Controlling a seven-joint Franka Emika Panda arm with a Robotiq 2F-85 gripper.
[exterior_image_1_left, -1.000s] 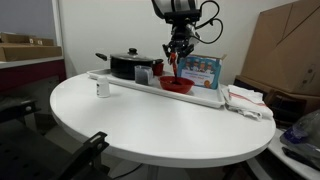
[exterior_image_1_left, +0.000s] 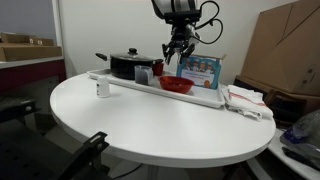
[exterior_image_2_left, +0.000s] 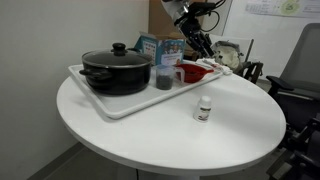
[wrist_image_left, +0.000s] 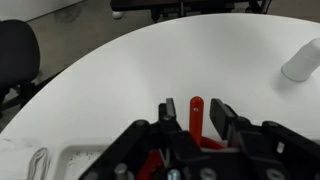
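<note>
Above the red bowl (exterior_image_1_left: 177, 86) on the tray, my gripper points down with its fingers apart. A long red handle (wrist_image_left: 196, 118) with a hole near its end shows in the gap between the fingers in the wrist view, and part of the red bowl (wrist_image_left: 150, 164) appears below it. Exterior view 2 also has the bowl (exterior_image_2_left: 196, 73) under the gripper (exterior_image_2_left: 208, 53). What the handle belongs to cannot be told.
A white tray (exterior_image_2_left: 118, 105) bears a black lidded pot (exterior_image_2_left: 117, 70), a clear cup (exterior_image_2_left: 166, 78) and a printed box (exterior_image_1_left: 199, 70). A white bottle (exterior_image_1_left: 102, 88) stands on the table's open part. White cloths (exterior_image_1_left: 247, 101) lie at the right.
One second ago an orange-red upright piece stood between my gripper and the bowl in exterior view 1; it no longer shows there. The arm looks almost unmoved.
</note>
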